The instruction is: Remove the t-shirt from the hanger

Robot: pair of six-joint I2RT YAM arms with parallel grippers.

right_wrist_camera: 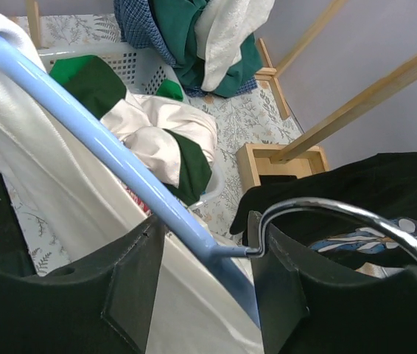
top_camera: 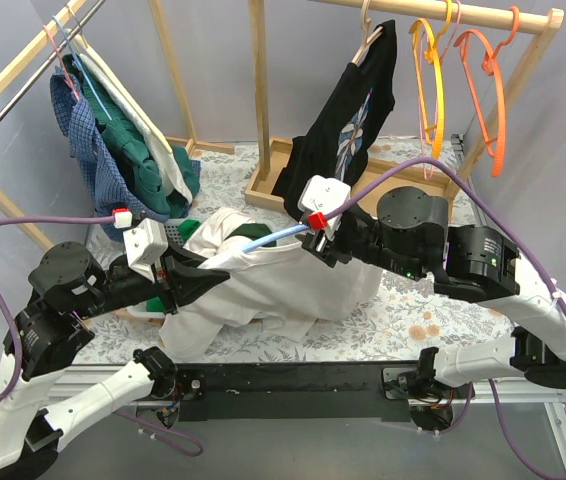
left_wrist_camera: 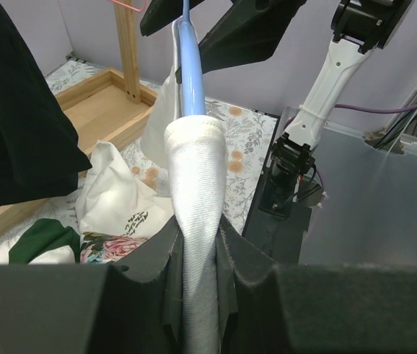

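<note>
The white t-shirt [top_camera: 313, 295] drapes below a blue hanger [right_wrist_camera: 113, 147], its cloth still covering one end of the bar. My left gripper [top_camera: 221, 270] is shut on that covered end; in the left wrist view, white cloth [left_wrist_camera: 196, 169] bunches between its fingers. My right gripper stands part open astride the bare bar close to the metal hook [right_wrist_camera: 341, 210], with a gap between its fingers. Much of the bar is bare between the two grippers. At the right side, the shirt hangs behind and under my right fingers [right_wrist_camera: 131, 284].
A pale basket [right_wrist_camera: 149, 66] holds white and green clothes. A black garment [top_camera: 348, 110] hangs from the rack at the back. Yellow [top_camera: 438, 80] and orange hangers [top_camera: 498, 100] hang at the right, near my right arm. Several garments hang at the back left.
</note>
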